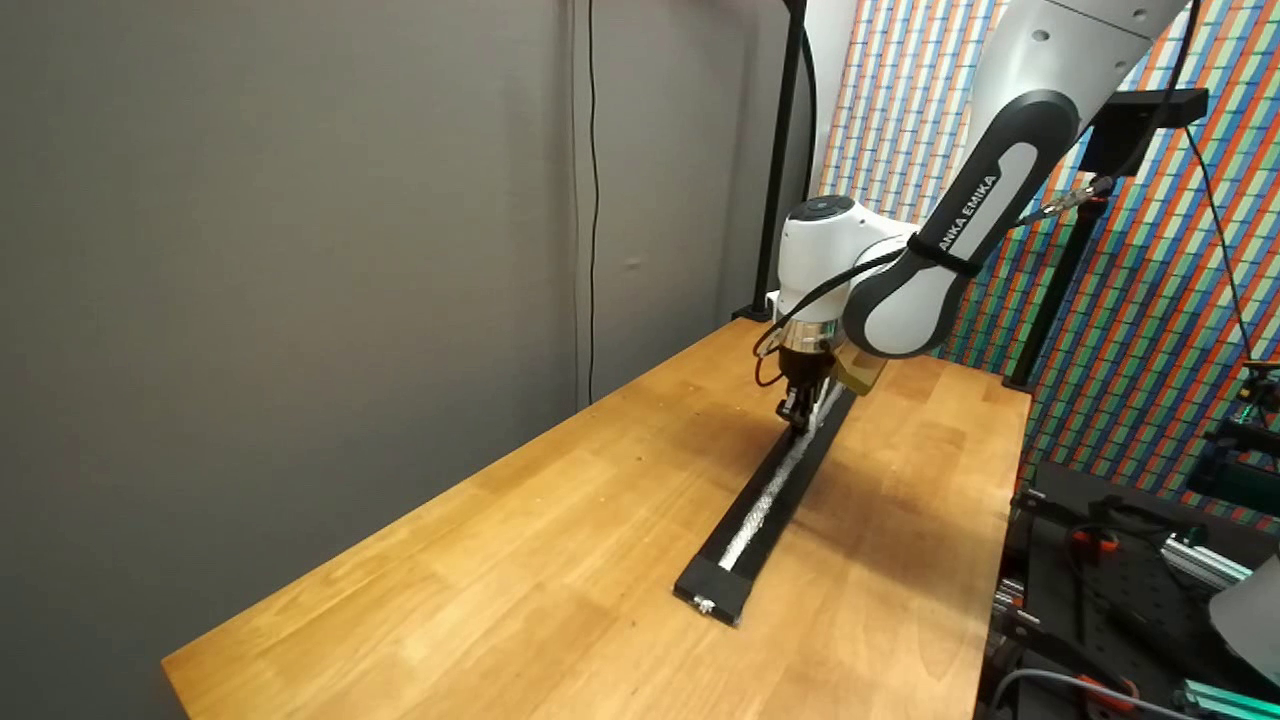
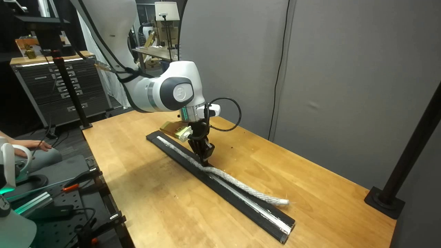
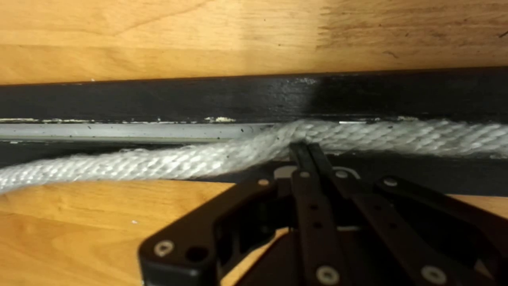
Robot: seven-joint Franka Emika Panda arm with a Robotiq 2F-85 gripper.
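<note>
A white braided rope (image 2: 242,184) lies along a long black channel (image 2: 188,165) on the table. In the wrist view the rope (image 3: 405,136) covers the groove to the right of my fingertips; to the left it bends out over the channel's lower edge, leaving the pale groove (image 3: 119,131) bare. The rope's loose end (image 2: 282,202) rests beside the channel in exterior view 2. My gripper is shut, its fingertips together against the lower side of the rope at the bend. Nothing shows gripped between them. Exterior view 1 has the gripper (image 1: 794,422) pointing down at the channel.
The wooden table (image 1: 516,540) is clear around the channel. A grey wall (image 2: 339,91) runs along one long side. Black posts (image 2: 387,190) stand at the table's edges, and a dark cart with tools (image 2: 74,202) sits beside it.
</note>
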